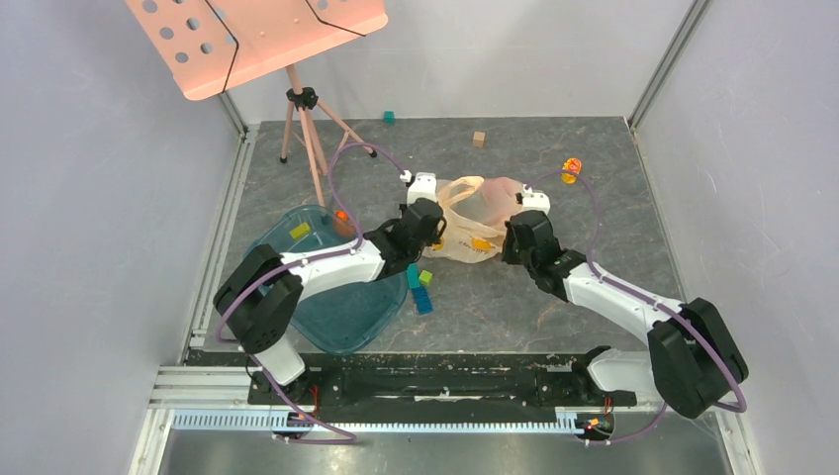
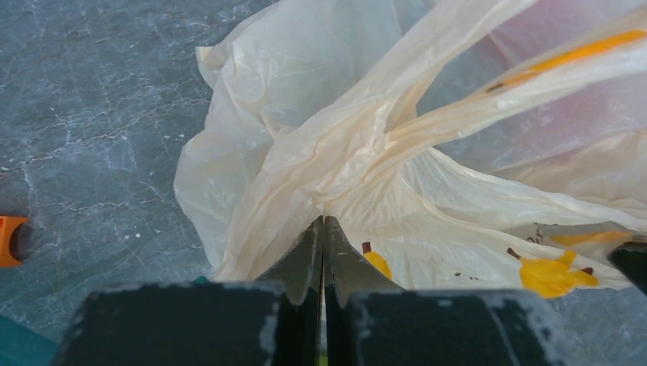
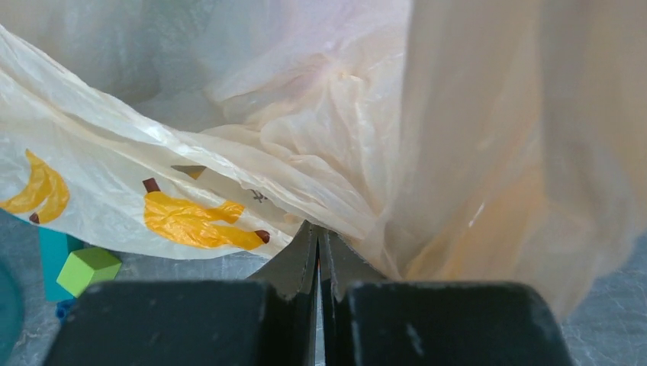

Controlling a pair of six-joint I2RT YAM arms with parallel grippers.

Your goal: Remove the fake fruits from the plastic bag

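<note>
The pale, translucent plastic bag [image 1: 475,242] with yellow banana prints spreads between my two grippers, its mouth pulled wide. In the left wrist view my left gripper is shut, and creases of the bag [image 2: 336,168] converge on its tips. On the other side my right gripper is shut on the near rim of the bag [image 3: 305,179], with folds running into the fingertips. A pinkish tint shows through the plastic toward the back. No fruit can be made out clearly inside; the folds hide the contents.
A large teal basin [image 1: 341,322] stands at left, holding a yellow block [image 1: 300,231]. Green [image 1: 426,278] and blue [image 1: 422,300] blocks lie in front of the bag. Farther back are a wooden cube [image 1: 479,139] and an orange-yellow item [image 1: 571,169]. The floor at right is mostly clear.
</note>
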